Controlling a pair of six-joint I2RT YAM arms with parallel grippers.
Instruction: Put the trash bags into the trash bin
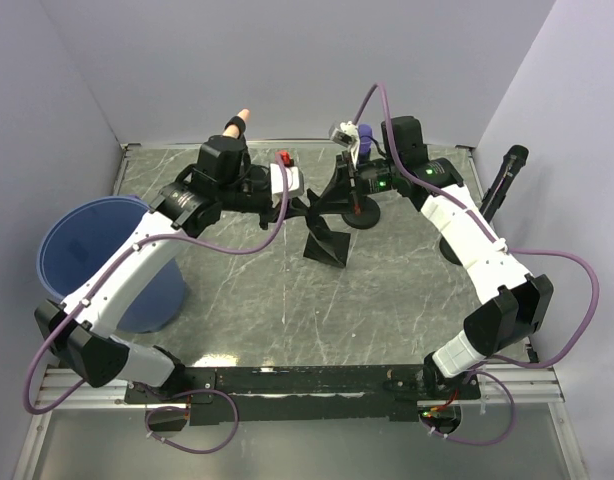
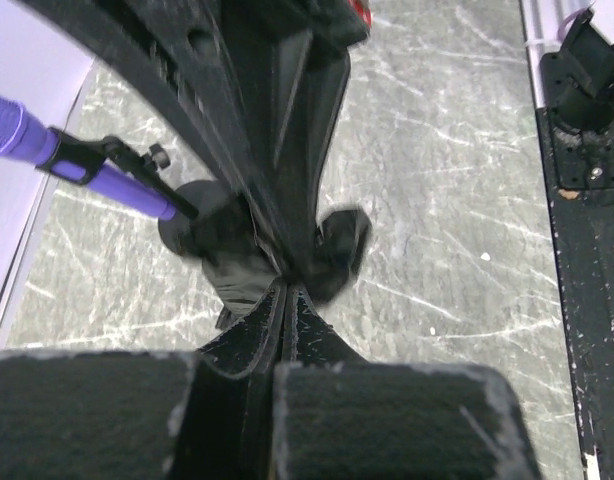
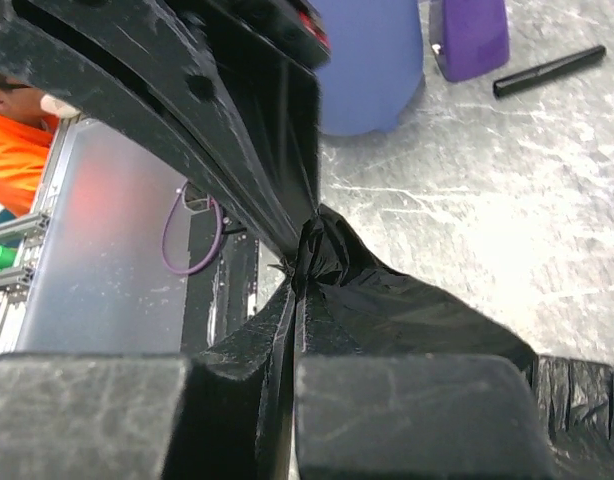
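A crumpled black bag [image 1: 325, 242] hangs between my two grippers in the middle of the top view; it shows as glossy plastic [image 3: 417, 315] in the right wrist view. My left gripper [image 1: 299, 208] and right gripper [image 1: 319, 206] meet at its top. The left one looks shut; whether the bag is between its fingers is unclear. The right one is shut, with bunched plastic at its tips, held or only touching, I cannot tell. The blue bin [image 1: 107, 265] stands at the far left, partly behind my left arm.
A purple object on a black stand stands [image 2: 127, 180] at the back right, along with a tall black post [image 1: 502, 190] at the right edge. A black pen-like item [image 3: 549, 72] lies on the floor. The front middle of the marble surface is clear.
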